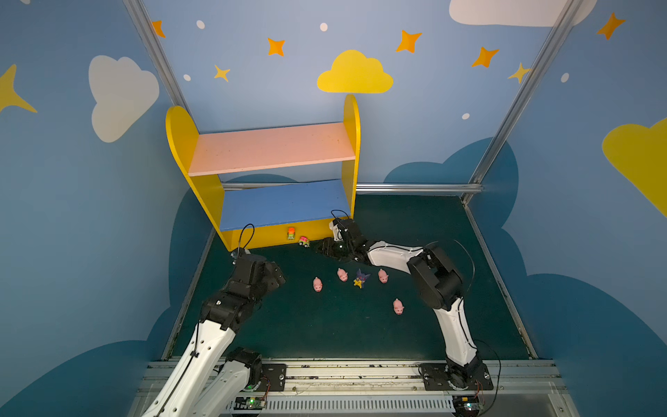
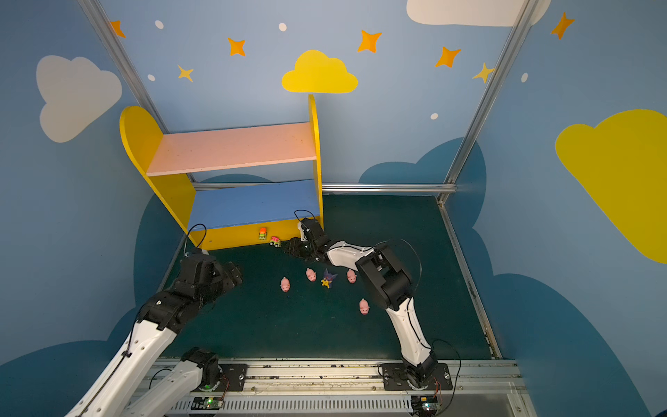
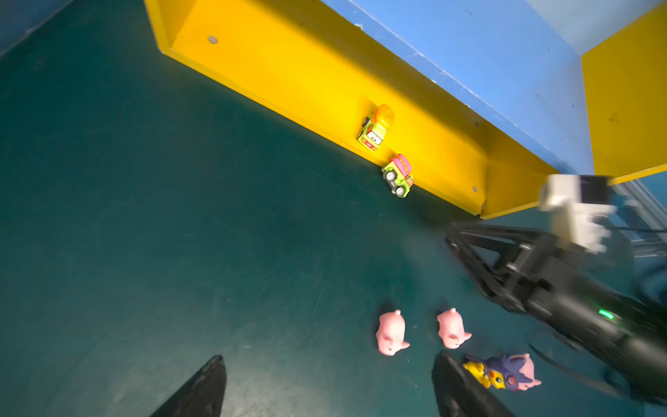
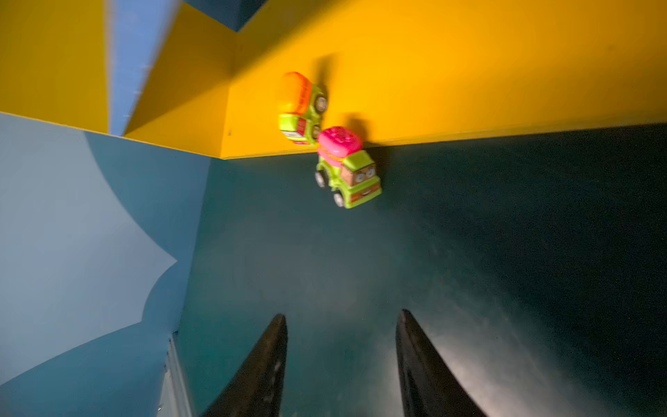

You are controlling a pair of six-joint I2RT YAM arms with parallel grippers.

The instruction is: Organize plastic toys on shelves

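Note:
In the shelf's yellow bottom compartment lies an orange-topped toy truck (image 3: 375,128); a pink-topped green truck (image 3: 397,175) rests at its front edge. My right gripper (image 1: 325,248) is just right of them, open and empty. My left gripper is open above the floor, left of the toys, holding nothing. Pink pig toys (image 1: 317,284) lie scattered on the floor, with a purple-and-yellow figure (image 1: 360,279) among them.
The shelf unit has an empty pink upper board (image 1: 271,146) and an empty blue board (image 1: 281,201). Floor at the back right (image 1: 410,215) and front middle is clear.

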